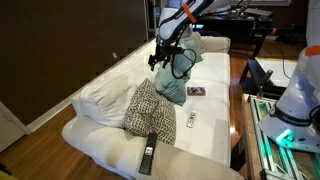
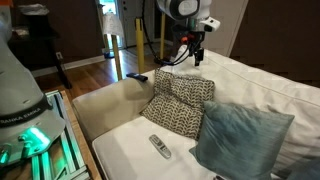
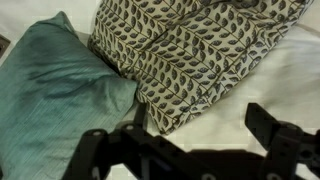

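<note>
My gripper is open, with nothing between its fingers. In exterior view 1 it hangs above the sofa, in front of the teal pillows. A patterned pillow (image 1: 151,111) with a dark leaf print leans against the sofa's backrest. In the wrist view that patterned pillow (image 3: 185,50) lies beyond the fingers, with a gap of white seat in between. A teal pillow (image 3: 60,105) fills the left of that view and touches the patterned one. Exterior view 2 shows the teal pillow (image 2: 243,138) on the right.
On the white seat lie a pale remote (image 1: 192,119) and a small dark object (image 1: 195,91). A dark remote (image 1: 148,154) rests on the sofa's near armrest. The seat's front part is mostly clear.
</note>
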